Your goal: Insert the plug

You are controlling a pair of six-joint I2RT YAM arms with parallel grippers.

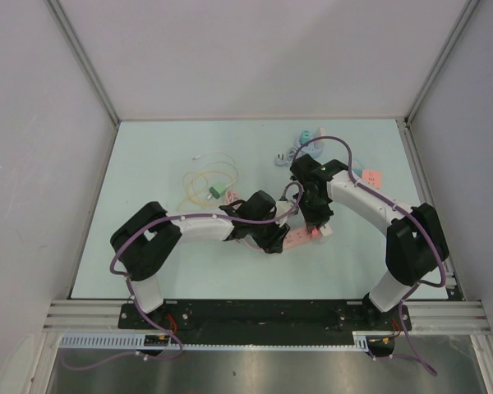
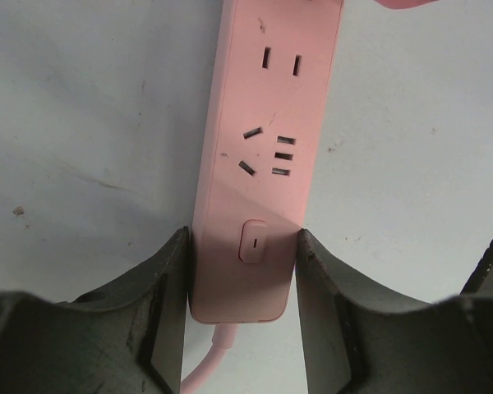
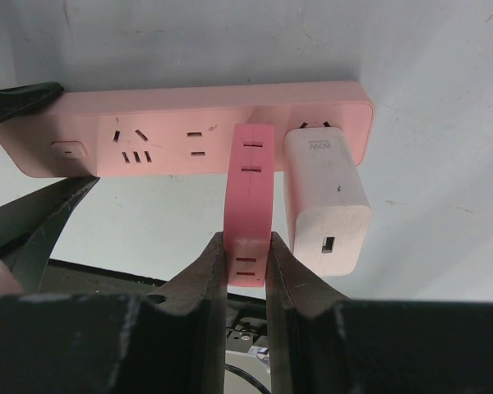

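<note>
The pink power strip (image 2: 267,176) (image 3: 168,131) lies on the table. Its switch end is between the fingers of my left gripper, which press against both sides; the top view shows this gripper (image 1: 279,244) low over the table. My right gripper is shut on a pink plug block (image 3: 251,193). That block stands against the strip's face, beside the white 60W adapter (image 3: 329,201) at the far end. Its prongs are hidden, so whether they sit in the slots cannot be told.
A green plug (image 1: 217,190) with a yellow cable lies at the left. Pale blue cabled items (image 1: 294,152) sit at the back, and a pink item (image 1: 371,178) lies to the right. The front left table is clear.
</note>
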